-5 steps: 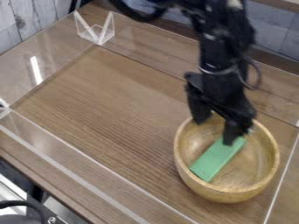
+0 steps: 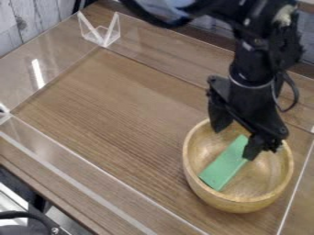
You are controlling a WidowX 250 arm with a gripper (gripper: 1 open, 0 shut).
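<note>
A wooden bowl (image 2: 260,188) sits at the right of the wooden table, holding a flat green object (image 2: 227,168) with rounded corners. My black gripper (image 2: 241,133) hangs over the back of the bowl, its two fingers apart, one near the bowl's left back rim and one toward the right. I see nothing held between them.
The wooden table (image 2: 110,119) is clear across the middle and left. A clear plastic object (image 2: 101,27) stands at the back left. The table's edge runs along the lower left.
The gripper has moved slightly rightward over the last second. The green object stays in the bowl.
</note>
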